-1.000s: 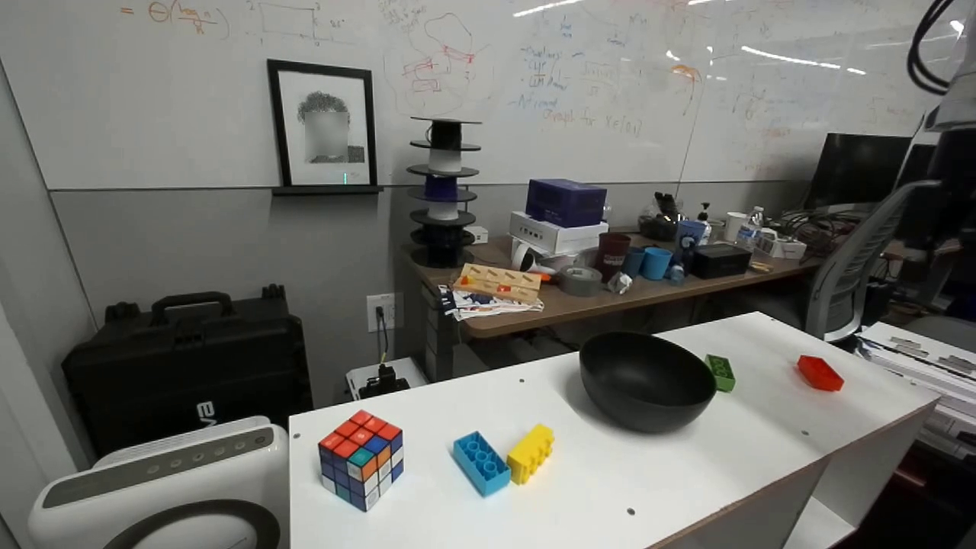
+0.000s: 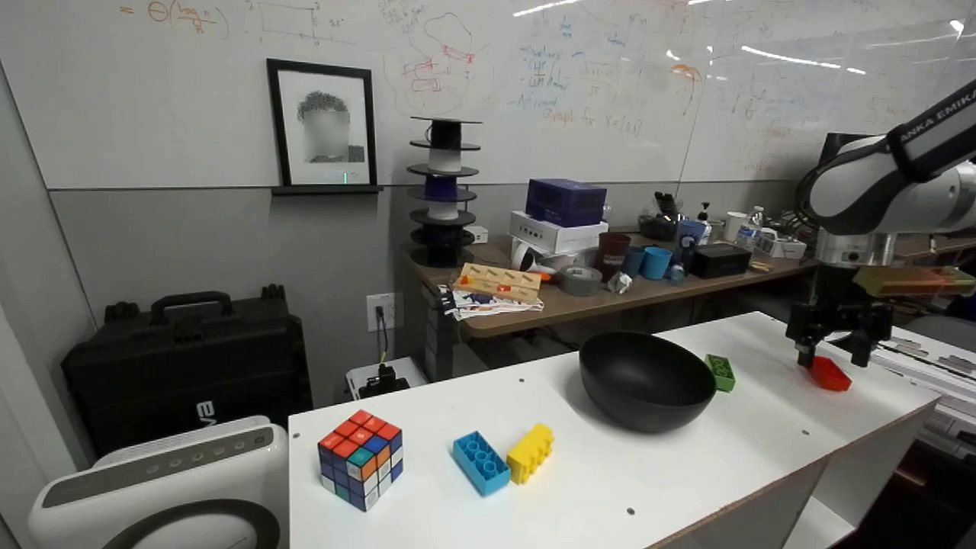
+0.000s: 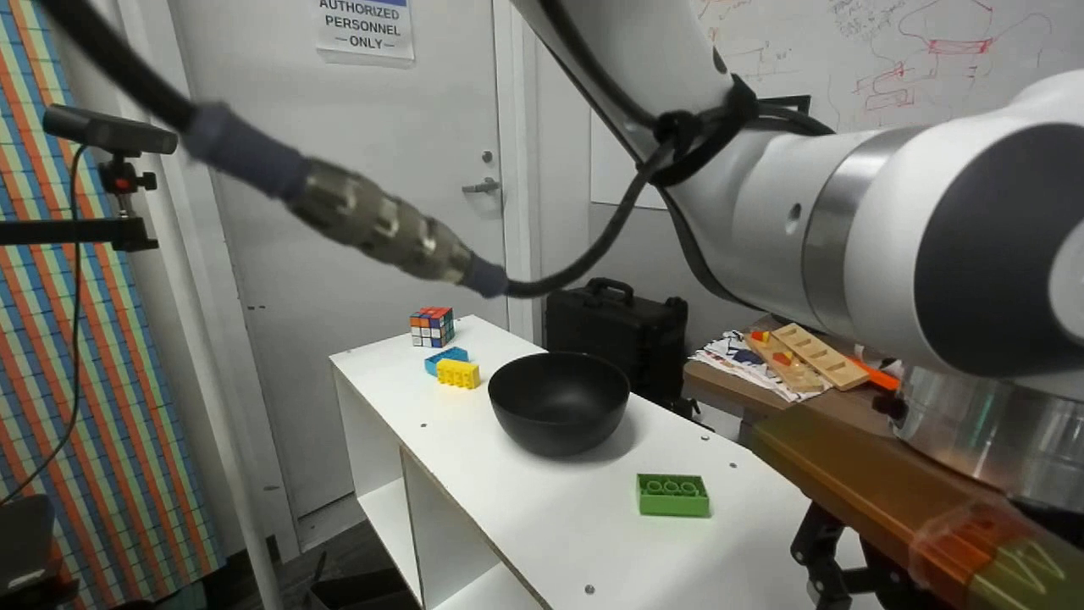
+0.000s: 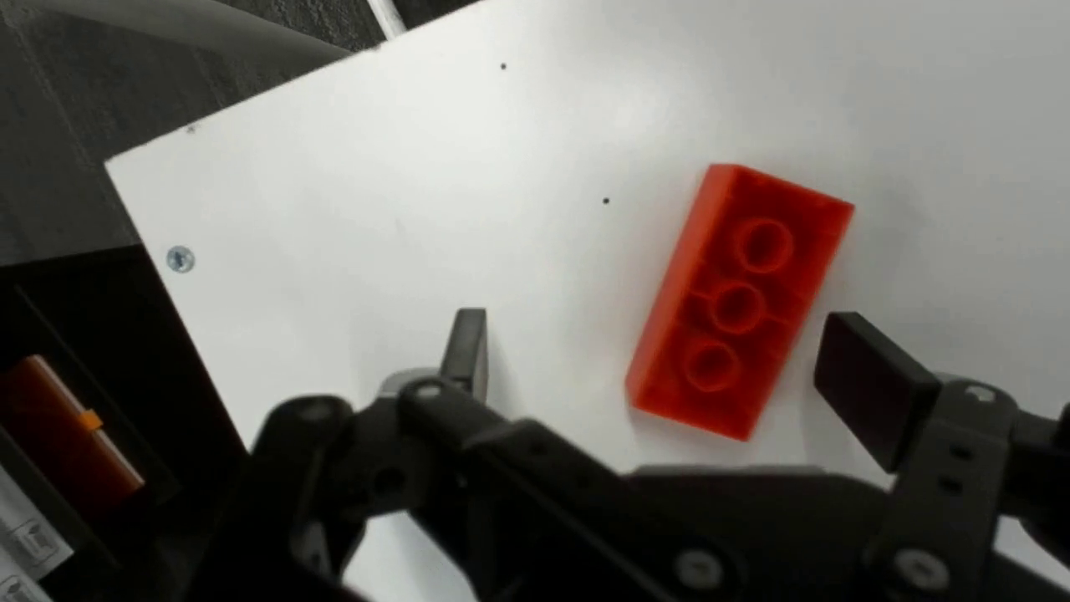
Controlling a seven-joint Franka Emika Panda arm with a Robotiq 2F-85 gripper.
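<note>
A red brick [image 4: 692, 396] lies on the white tabletop with its hollow side showing in the wrist view. My gripper is open around it, one finger on each side. The brick is closer to the right finger [image 4: 870, 391], with a narrow strip of white between them; a wider gap separates it from the left finger [image 4: 467, 351]. Exterior view 1 has the gripper [image 2: 833, 351] low over the red brick [image 2: 833, 375], near the table's right end. In exterior view 2 the red brick is out of sight.
A black bowl [image 2: 645, 389] stands mid-table, with a green brick [image 3: 672, 496] beside it. Farther off lie a yellow brick [image 2: 531, 453], a blue brick [image 2: 480, 463] and a puzzle cube [image 2: 361, 457]. The green brick lies between the bowl and the red brick.
The arm has come in from the upper right edge of exterior view 1 and down to the red brick. The brick now appears slightly farther right.
</note>
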